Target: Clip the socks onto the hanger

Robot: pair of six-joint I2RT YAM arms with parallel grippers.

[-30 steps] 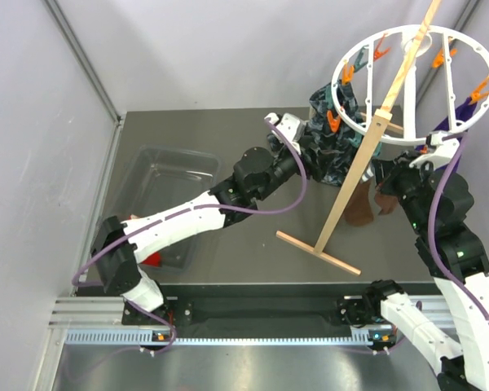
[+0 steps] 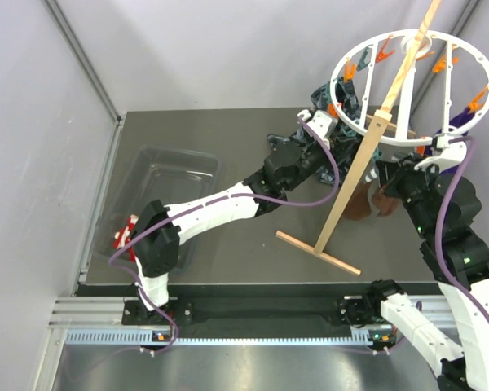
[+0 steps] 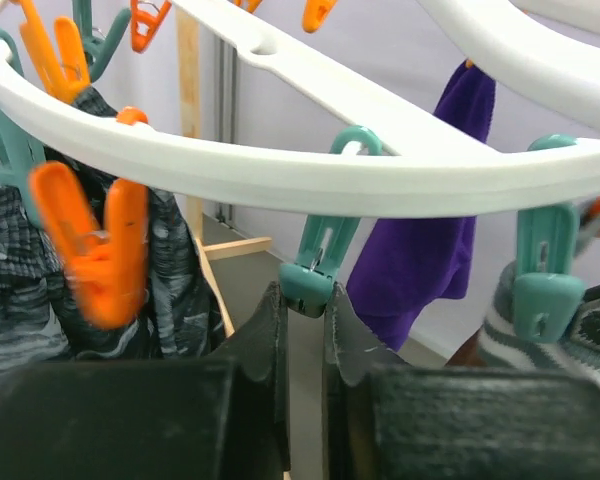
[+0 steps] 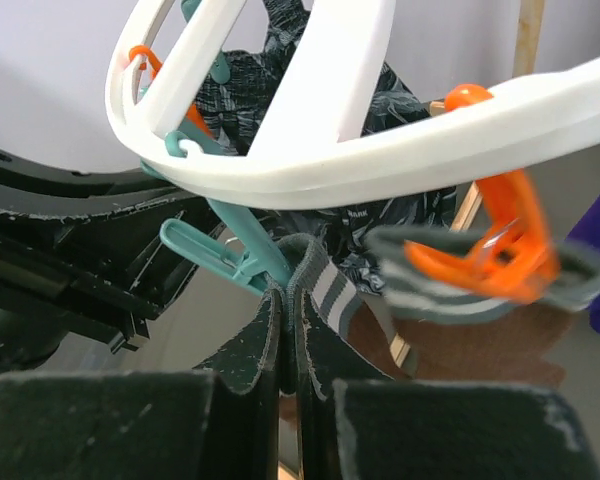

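The white round hanger (image 2: 422, 140) carries orange and teal clips, with dark patterned cloth (image 3: 180, 290) and a purple sock (image 3: 405, 270) hanging. My left gripper has its fingers at the bottom end of a teal clip (image 3: 320, 250) below the rim; whether they press on it is unclear. My right gripper is closed on the edge of a grey-striped brown sock (image 4: 325, 285), beside a teal clip (image 4: 205, 250). In the top view both grippers are partly hidden by the arms and hanger.
A wooden stand (image 2: 346, 187) holds the hanger, its foot on the grey table (image 2: 244, 261). A clear bin (image 2: 163, 187) with red-and-white items stands on the left. The table's middle front is clear.
My left arm has moved right and toward the back, toward the hanger, since a second ago. The right arm has shifted slightly right and down in the top view.
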